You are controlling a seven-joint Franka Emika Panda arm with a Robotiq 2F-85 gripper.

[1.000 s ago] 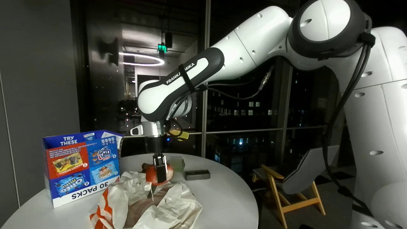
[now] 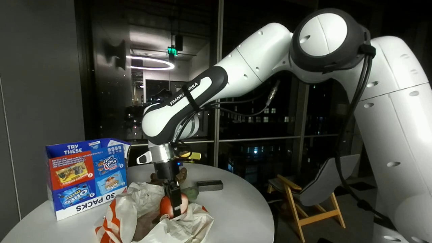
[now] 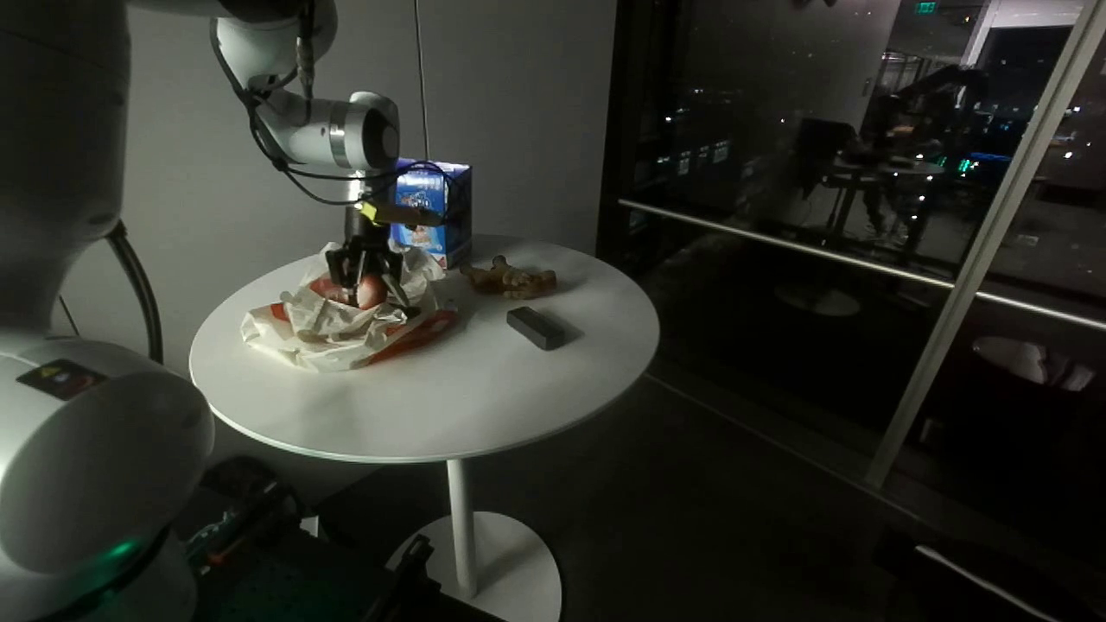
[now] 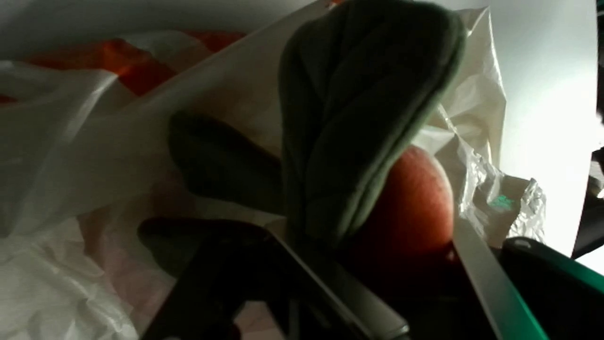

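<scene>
A round red plush toy (image 2: 166, 206) with dark green leaves (image 4: 362, 107) sits low in a crumpled white and orange bag (image 2: 125, 212). My gripper (image 3: 375, 297) points down at the bag, its fingers spread on either side of the toy. In the wrist view the toy's red body (image 4: 416, 204) lies between the fingers, close against the right one. Leaves hide part of the left finger's contact. Whether the fingers still grip the toy is not clear.
A blue snack box (image 2: 87, 178) stands behind the bag. A dark grey block (image 3: 536, 327) and a brown plush toy (image 3: 508, 276) lie on the round white table (image 3: 446, 409). The table's front is clear.
My gripper has come down with the red toy, from above the bag's opening to down among its folds. The bag's near side has shifted slightly.
</scene>
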